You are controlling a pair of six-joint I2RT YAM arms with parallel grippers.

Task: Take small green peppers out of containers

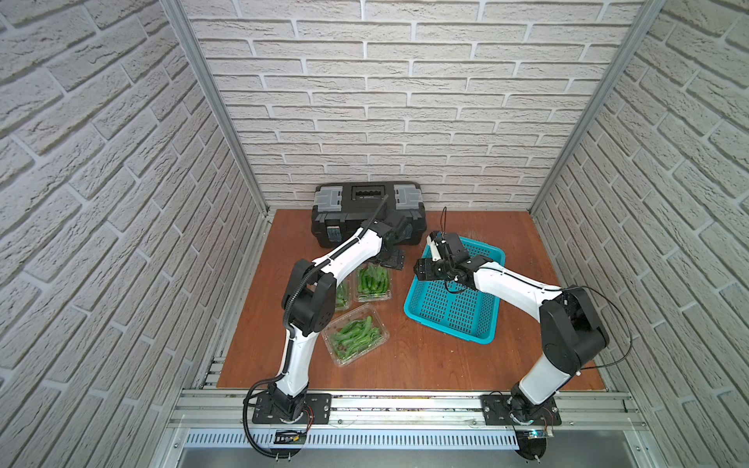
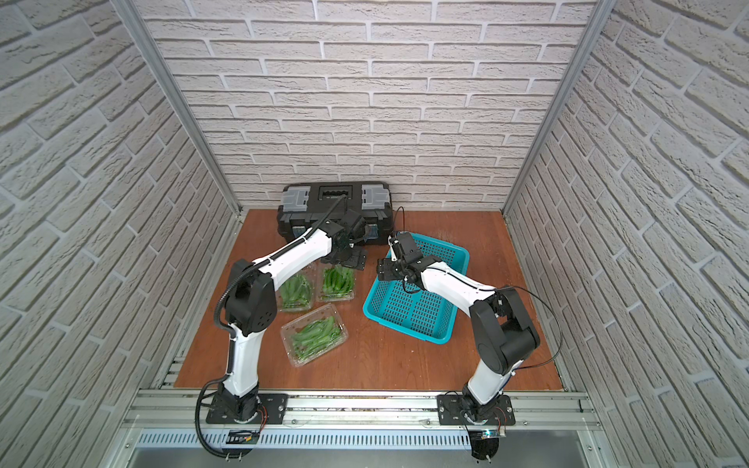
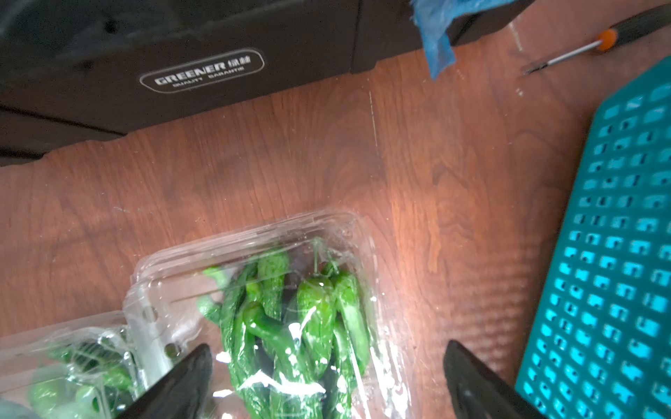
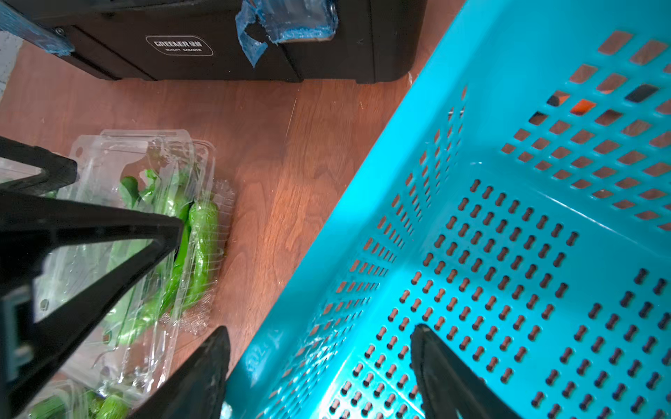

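Three clear plastic containers of green peppers stand on the left half of the table. Over the back container [image 2: 337, 295] hangs my left gripper, its fingers wide apart; the peppers [image 3: 316, 314] lie below under clear plastic. Beside it is the second container [image 2: 295, 291], and the front container [image 1: 356, 335] sits nearer the table's front edge. My right gripper is at the left rim of the blue basket [image 4: 489, 279], with one finger on each side of that rim. Its fingers are parted, and whether they touch the rim is unclear. No pepper shows in either gripper.
A black toolbox [image 1: 368, 210] stands along the back. A screwdriver [image 3: 606, 39] lies behind the basket. Bare table [image 1: 413, 355] shows between the front container and the basket. Both forearms reach inward, with the grippers close together.
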